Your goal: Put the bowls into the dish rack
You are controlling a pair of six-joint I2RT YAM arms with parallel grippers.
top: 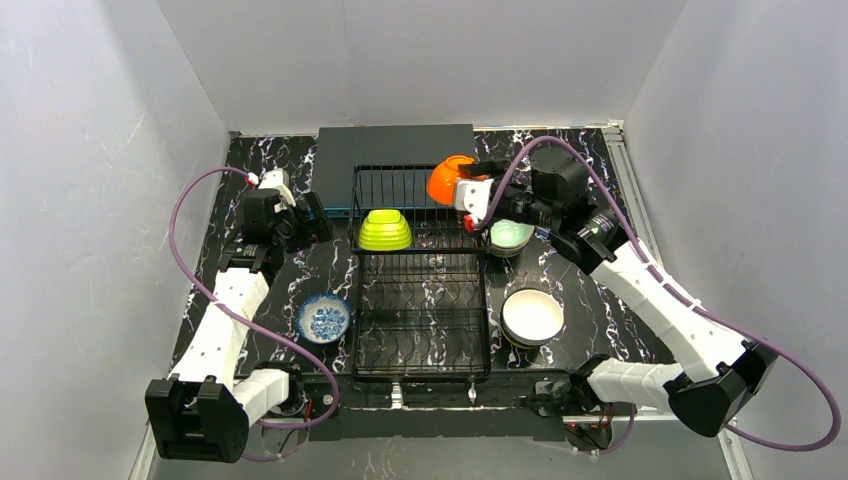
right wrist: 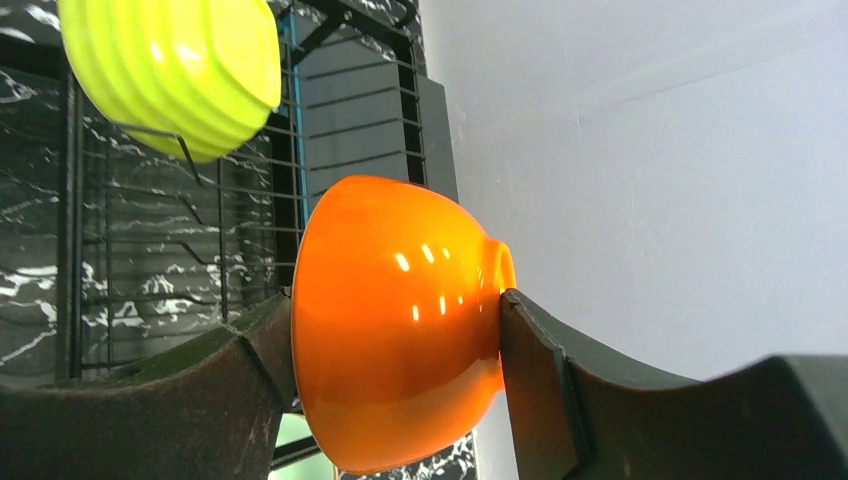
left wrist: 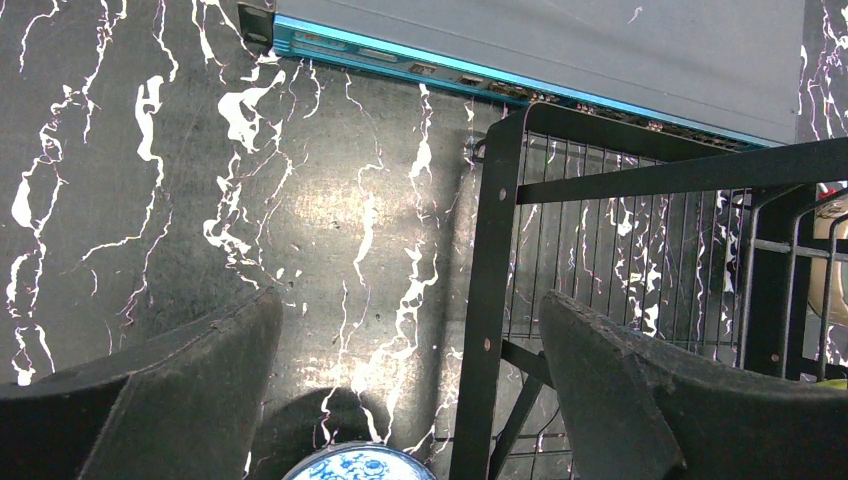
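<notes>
An orange bowl [right wrist: 400,320], tilted on its side, is clamped by my right gripper. In the top view this orange bowl [top: 447,182] appears over the right back part of the black dish rack [top: 420,313]. A stepped yellow-green bowl or stack [top: 385,230] rests in the rack's upper tier, left of it. My left gripper stands open and empty, left of the rack. A blue-patterned bowl [top: 325,318] sits on the counter at the rack's left. On the right stand a cream bowl [top: 532,317] and a pale green bowl [top: 511,234], partly hidden by the arm.
A flat grey box [top: 393,155] with a blue edge lies behind the rack. Grey walls enclose the marble counter. The rack's lower front tier [top: 422,345] is bare, and its metal frame rises close to the left gripper.
</notes>
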